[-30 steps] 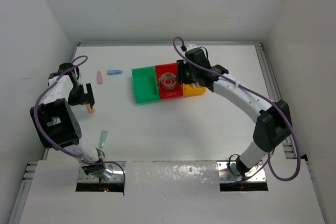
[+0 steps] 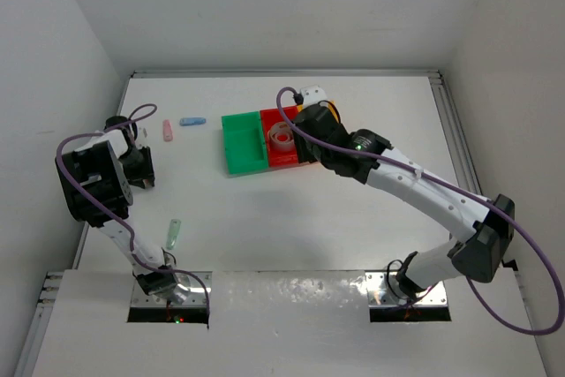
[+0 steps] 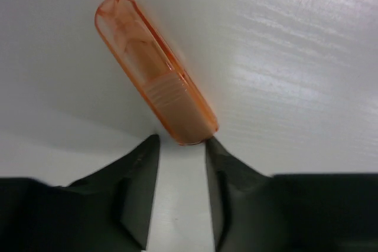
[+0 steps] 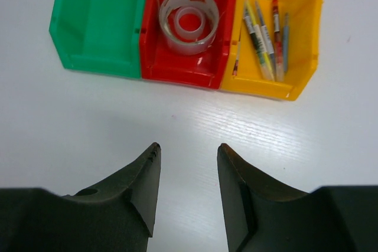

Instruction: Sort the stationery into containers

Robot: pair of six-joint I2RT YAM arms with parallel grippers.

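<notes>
An orange translucent stick-shaped piece (image 3: 159, 75) lies slanted on the table in the left wrist view. My left gripper is part open, its fingertips on either side of the piece's near end. From the top, that gripper (image 2: 144, 178) mostly covers it. Joined side by side are a green bin (image 2: 244, 144), empty, a red bin (image 4: 183, 75) with tape rolls (image 4: 189, 20), and a yellow bin (image 4: 295, 90) with several pens (image 4: 263, 42). My right gripper is open and empty, on the front side of the bins.
A pink piece (image 2: 168, 131) and a blue piece (image 2: 192, 121) lie at the back left. Nearer the front lies a green piece (image 2: 173, 234). The table's middle front and right side are clear apart from my right arm.
My left gripper has come over the orange piece, now mostly hidden from the top. My right gripper has moved toward the front, its elbow swinging outward to the right.
</notes>
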